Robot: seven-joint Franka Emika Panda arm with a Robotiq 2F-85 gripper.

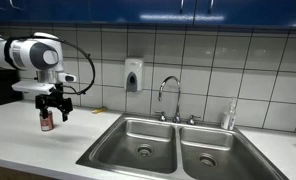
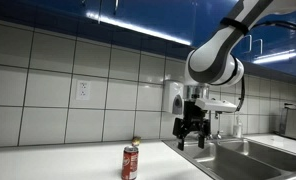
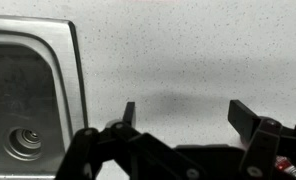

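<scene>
Over the counter, left of the sink in exterior view 1, my gripper (image 1: 55,113) hangs pointing down. The wrist view shows the gripper open, its two fingers wide apart with only bare speckled counter between them. A red can (image 2: 130,163) stands upright on the counter in exterior view 2, apart from the gripper (image 2: 191,145). Part of that can (image 3: 288,167) shows at the lower right corner of the wrist view, partly covered by the gripper's body. In exterior view 1 the can (image 1: 46,121) is close behind the gripper.
A double steel sink (image 1: 178,150) with a faucet (image 1: 170,92) takes up the counter's middle. A bottle (image 1: 229,117) stands behind its right basin. A dispenser (image 1: 134,75) is on the tiled wall; a small yellow item (image 1: 100,110) lies near the wall. Blue cabinets (image 1: 188,12) hang above.
</scene>
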